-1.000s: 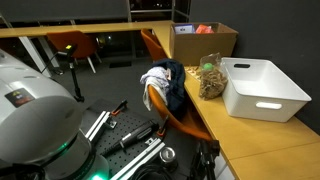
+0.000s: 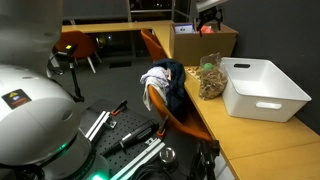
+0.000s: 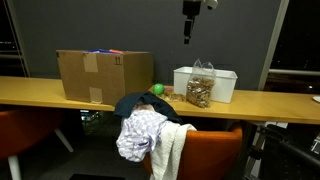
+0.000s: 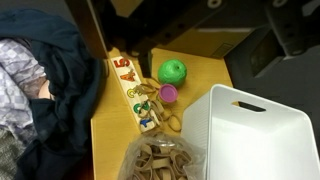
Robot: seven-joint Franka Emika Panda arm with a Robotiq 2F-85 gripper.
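Note:
My gripper hangs in the air above the table near the cardboard box, and its fingers stand open with nothing between them. In the wrist view, a green round object, a small purple cup and a wooden number board lie below on the table. Rubber bands are scattered over and beside the board. A clear bag of brown pieces stands upright in front of the white bin. The bin's inside looks empty in the wrist view.
Clothes are draped over an orange chair at the table's front edge. The cardboard box holds some items at its top. Bare tabletop lies in front of the bin. Cables and gear surround the arm's base.
In exterior view 1, my gripper has come down into view from the top edge, above the cardboard box. The bag, bin, box and clothes have stayed in place.

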